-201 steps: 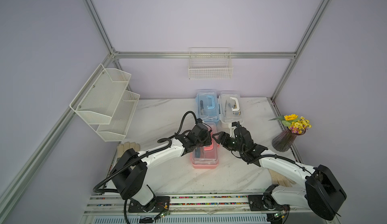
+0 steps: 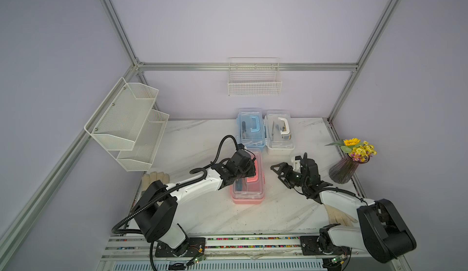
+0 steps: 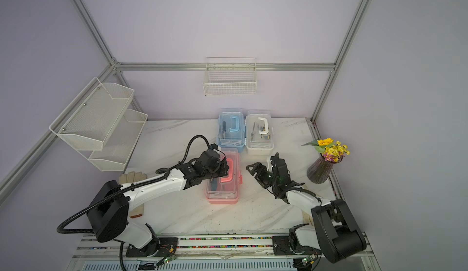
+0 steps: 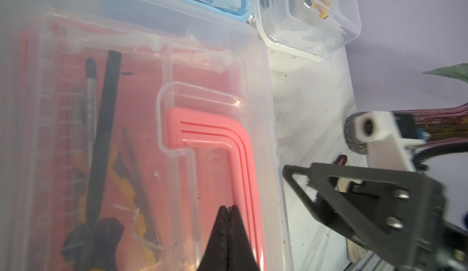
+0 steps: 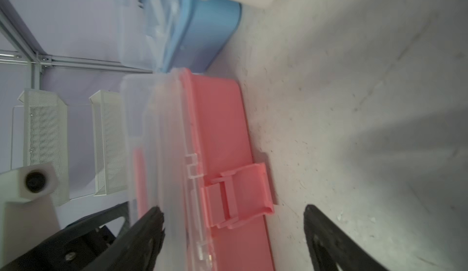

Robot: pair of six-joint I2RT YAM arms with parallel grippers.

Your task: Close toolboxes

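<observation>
The pink toolbox [image 2: 247, 193] lies on the table with its clear lid [image 4: 146, 41] down over the tools. Pressed or resting on that lid, beside the pink handle [image 4: 209, 119], is my shut left gripper; nothing shows between its fingers. My right gripper is open, off the box's right side and apart from it. Between its spread fingers the wrist view shows the pink latch [image 5: 238, 195], its outer edge standing away from the wall; whether it is hooked on the lid I cannot tell. Blue [image 2: 251, 129] and white [image 2: 280, 144] toolboxes stand behind, lids down.
A vase of flowers [image 2: 344, 168] stands at the table's right edge. Gloves lie near both arm bases, such as the left glove [image 2: 155, 177]. Mesh shelves [image 2: 129, 124] hang at the left. Bare table [image 2: 287, 212] surrounds the pink box at front and right.
My right gripper has drawn back to the right, away from the pink toolbox's side, and its fingers have spread. My left arm has stayed still on the lid.
</observation>
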